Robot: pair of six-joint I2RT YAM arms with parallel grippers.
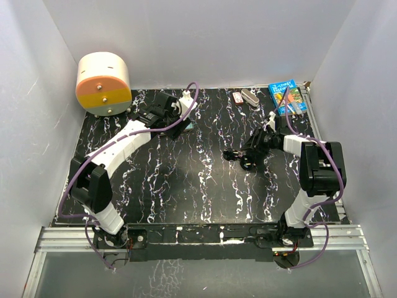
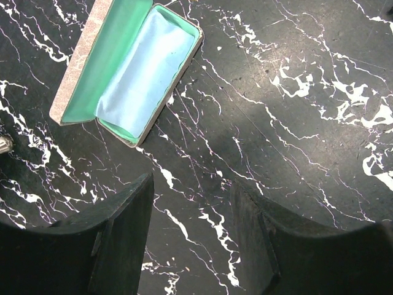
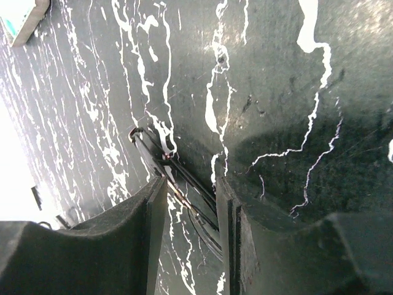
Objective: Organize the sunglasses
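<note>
Dark sunglasses (image 1: 248, 162) lie on the marble-patterned table, lenses toward the front-left. My right gripper (image 1: 253, 146) is low beside them at their back-right side. In the right wrist view, thin black arms of the sunglasses (image 3: 190, 179) run beneath the gap of that part-open gripper; their lower ends pass behind a finger. Contact cannot be judged. At the back, an opened glasses case (image 2: 175, 74) with green lining and a pale blue cloth lies ahead of my left gripper, which is part open with only table between its fingers.
A toy drawer chest (image 1: 104, 84) stands at the back left. A closed case (image 1: 250, 97), a small red-and-white box (image 1: 237, 98) and a colourful book (image 1: 288, 98) are at the back right. The front middle of the table is clear.
</note>
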